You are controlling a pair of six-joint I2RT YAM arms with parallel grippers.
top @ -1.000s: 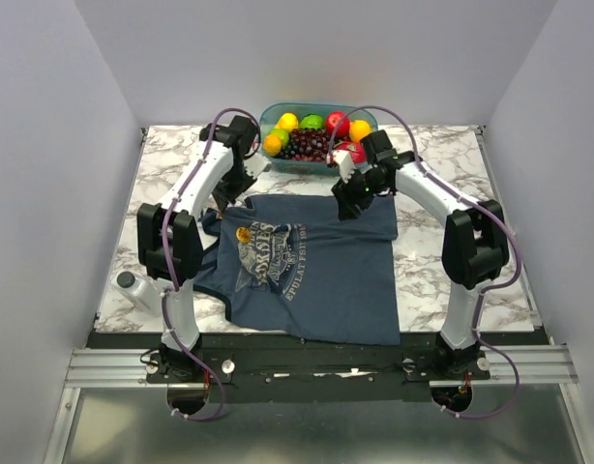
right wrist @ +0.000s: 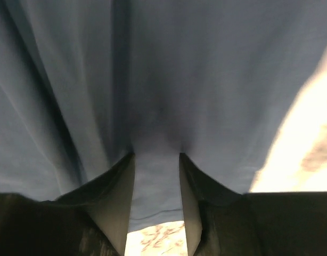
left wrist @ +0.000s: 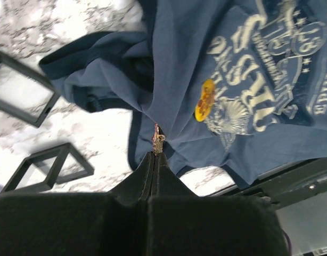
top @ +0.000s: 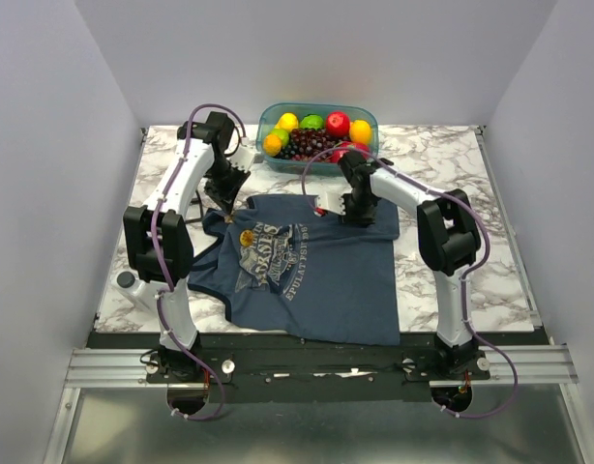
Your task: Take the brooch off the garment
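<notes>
The dark blue garment (top: 336, 275) lies spread on the marble table, its left side rumpled. A small gold and reddish piece (left wrist: 158, 141), which may be the brooch, sits against a fold at the tips of my left gripper. Those fingertips are shut at its lower end. A yellow-orange oval (left wrist: 205, 100) lies flat by the lettering; I cannot tell whether it is pinned on or printed. At the garment's upper right, my right gripper is down on the fabric, with cloth between its fingers. In the top view its tips are hard to make out.
Behind the garment stands a blue basket (top: 268, 120) of fruit. Dark square frames (left wrist: 33, 80) lie to the left of the garment, and a white cylinder (top: 134, 288) is at the table's left edge. Bare marble (top: 466, 261) shows on the right.
My right gripper has moved down onto the cloth. The yellow oval has slid slightly right.
</notes>
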